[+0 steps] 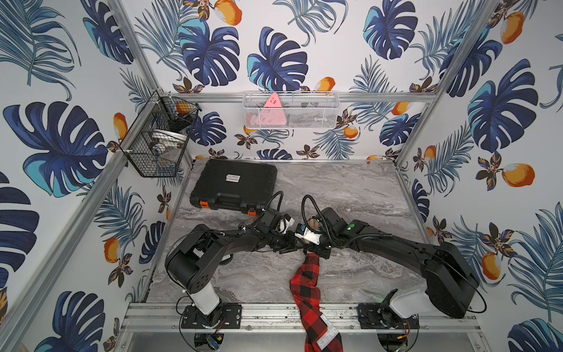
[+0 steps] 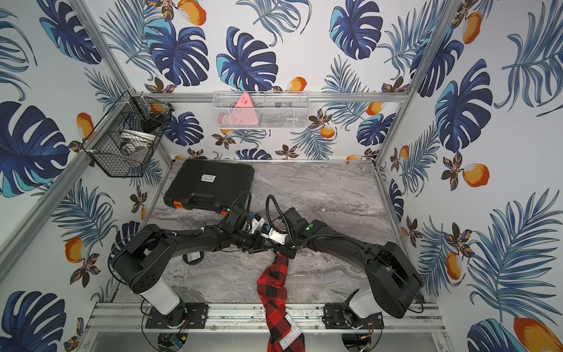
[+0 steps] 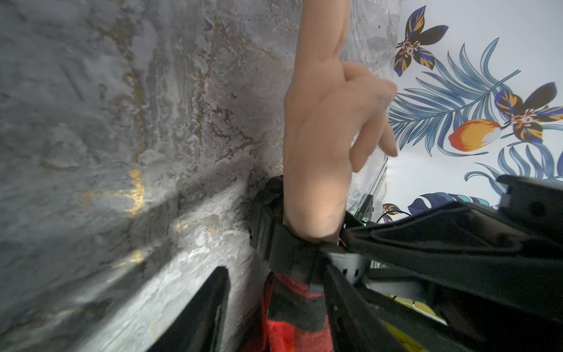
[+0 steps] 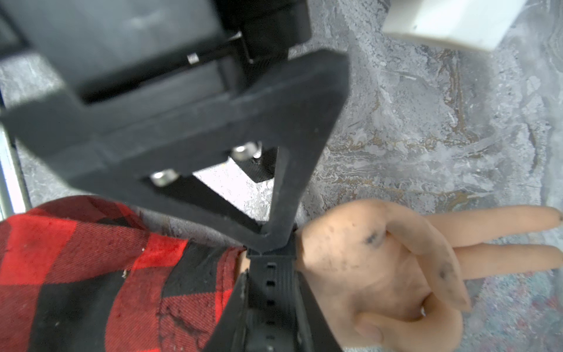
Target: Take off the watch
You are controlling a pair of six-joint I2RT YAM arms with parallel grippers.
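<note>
A black watch (image 3: 296, 255) is around the wrist of a mannequin hand (image 3: 316, 152), just beyond a red-and-black checked sleeve (image 4: 117, 281). Its strap (image 4: 271, 302) runs between the fingers of my right gripper, which is shut on it. My left gripper stands partly open, its fingertips just short of the watch in the left wrist view, with nothing gripped. In the right wrist view a black triangular finger (image 4: 293, 182) of the left gripper reaches to the strap's edge; whether it touches cannot be told. The watch's clasp is not clearly visible.
A closed black case (image 1: 234, 184) lies at the back left of the table. A dark round object (image 2: 193, 257) lies near the left arm. Wire baskets (image 1: 291, 111) hang on the walls. Back right table space is clear.
</note>
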